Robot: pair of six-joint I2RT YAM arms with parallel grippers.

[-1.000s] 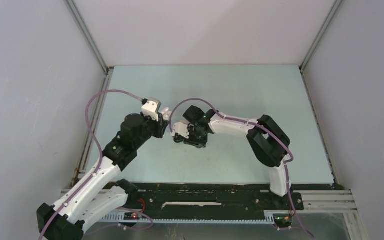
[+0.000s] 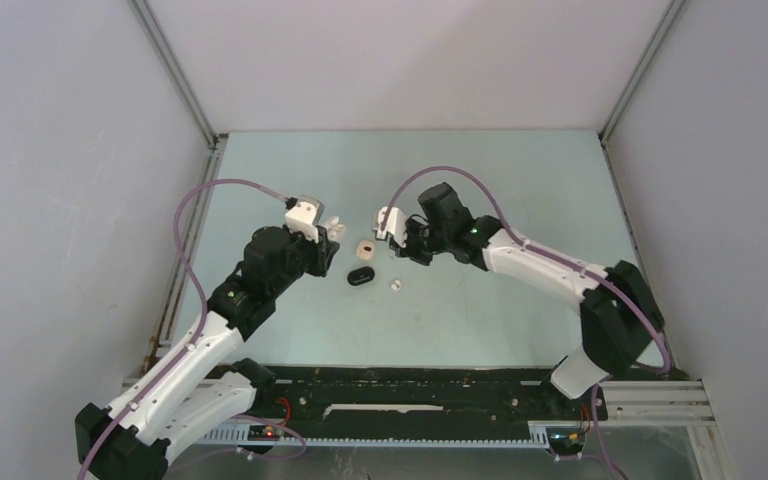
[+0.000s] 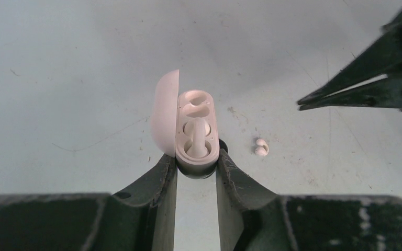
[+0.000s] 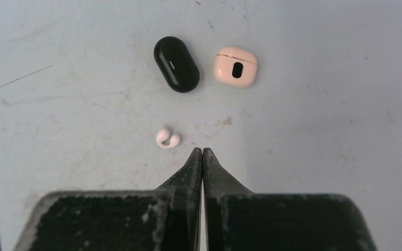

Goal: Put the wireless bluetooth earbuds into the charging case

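My left gripper is shut on an open white charging case [image 3: 197, 157], lid upright on its left, with a white earbud [image 3: 199, 137] seated in part of it and other slots empty. A loose white U-shaped earbud lies on the table, at the lower right of the held case in the left wrist view. My right gripper is shut with nothing between its fingertips, above the table and to the right of the held case in the top view.
A black oval case [image 4: 176, 64] and a closed pink case [image 4: 235, 67] lie on the pale table [image 2: 490, 160] near the loose earbud. The back and right of the table are clear.
My right gripper has closed without catching the loose white earbud, which is still lying on the table. My right arm has risen and moved back to the right, uncovering the black case, pink case and loose earbud in the top view. The left arm holding the case is nearly unchanged.
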